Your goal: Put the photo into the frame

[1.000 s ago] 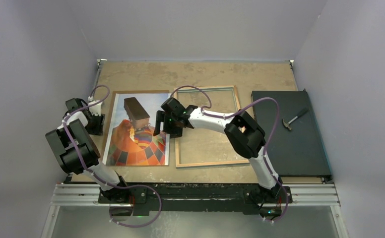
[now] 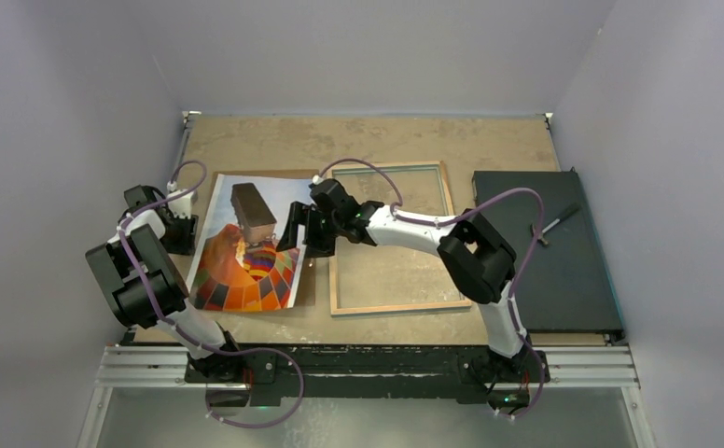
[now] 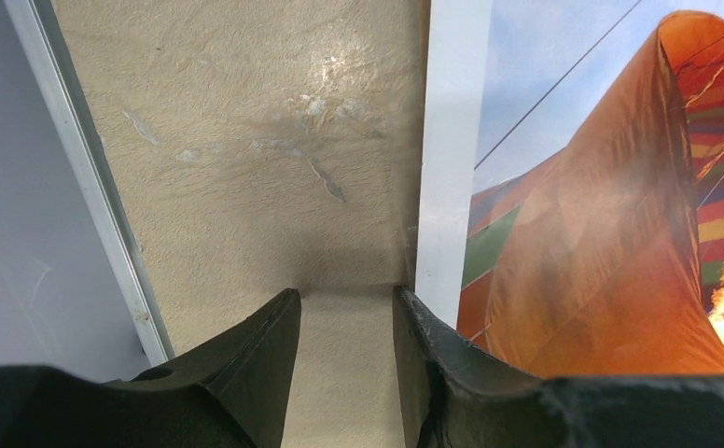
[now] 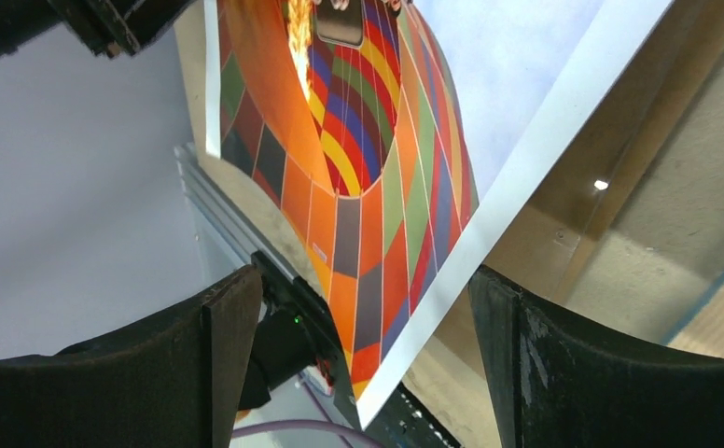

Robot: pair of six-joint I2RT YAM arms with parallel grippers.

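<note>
The hot-air-balloon photo point(image 2: 244, 252) lies on a brown backing board point(image 2: 309, 287) at the left; its right edge is raised, bowing between my right gripper's fingers in the right wrist view. My right gripper point(image 2: 298, 227) stands open over that edge. My left gripper point(image 2: 185, 235) is part open beside the photo's left edge, low at the board, its fingertips just left of the white margin point(image 3: 447, 159), nothing visible between them. The empty wooden frame point(image 2: 390, 310) lies right of the photo, partly under my right arm.
A dark mat point(image 2: 545, 280) with a hammer point(image 2: 556, 222) fills the right. Grey walls surround the table, the left one close to my left gripper. Bare tabletop point(image 2: 368, 135) is free along the back.
My right gripper has shifted slightly left and up in the top view, and the photo's right edge has lifted and moved left, baring more board. The left arm looks unchanged.
</note>
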